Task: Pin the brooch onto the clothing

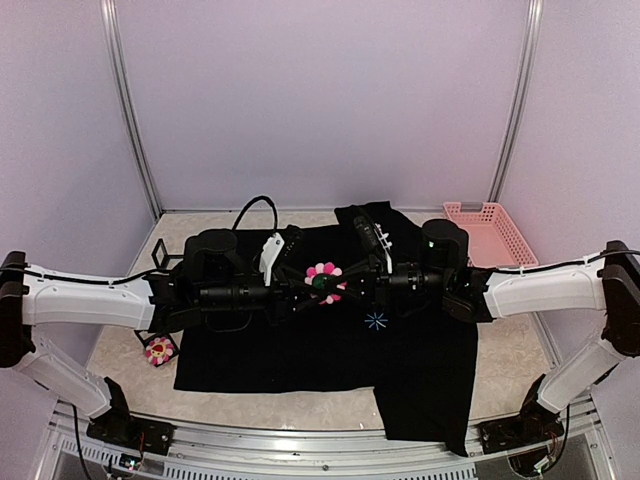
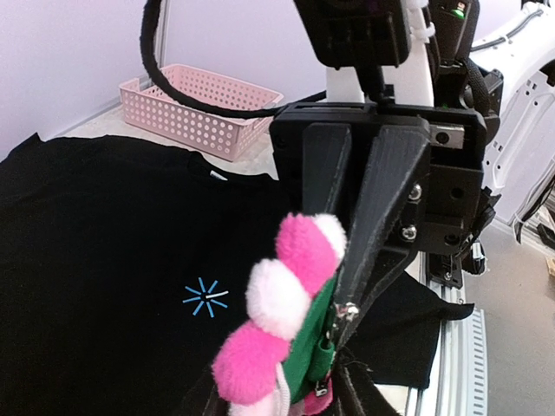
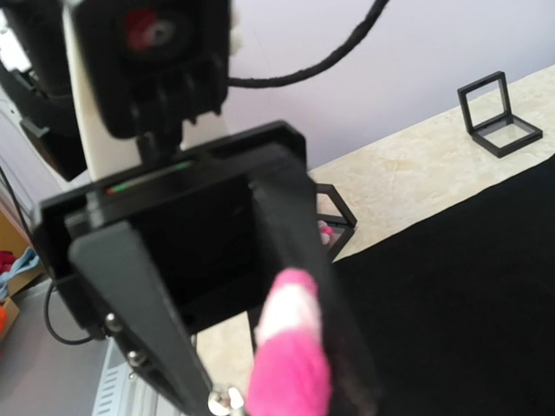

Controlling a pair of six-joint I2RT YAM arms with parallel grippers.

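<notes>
The pink and white flower brooch is held up over the black garment, between the two arms. My right gripper is shut on it, and the left wrist view shows those right fingers at the brooch's green back, beside a small metal clasp. My left gripper faces it from the other side, partly open, with its fingertips low in its wrist view around the brooch's lower part. Whether they touch the pin is hidden.
A pink basket stands at the back right. Black frames rest at the left; another flower brooch lies in the front one. A blue starburst mark shows on the garment. Cloth in front of the arms is clear.
</notes>
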